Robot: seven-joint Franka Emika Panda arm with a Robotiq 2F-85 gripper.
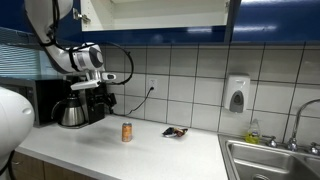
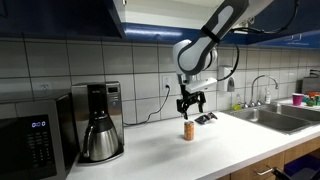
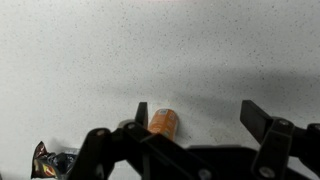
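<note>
An orange can [image 1: 127,131] stands upright on the white counter [image 1: 180,154]. To its right in exterior view 1 lies a dark, crumpled packet [image 1: 175,132]. My gripper [image 1: 108,103] hangs above the counter, apart from the can and on its left in that view. In the wrist view the can [image 3: 163,123] shows at the lower middle, partly behind the gripper, and the packet [image 3: 52,161] at the lower left. The fingers [image 3: 256,121] are wide apart, with no object held between them.
A coffee maker [image 2: 101,122] and a microwave [image 2: 38,135] stand at the back left. The sink [image 1: 270,160], soap bottle [image 1: 254,131] and wall dispenser [image 1: 236,93] are at the right. Bare counter lies in front of the can and packet.
</note>
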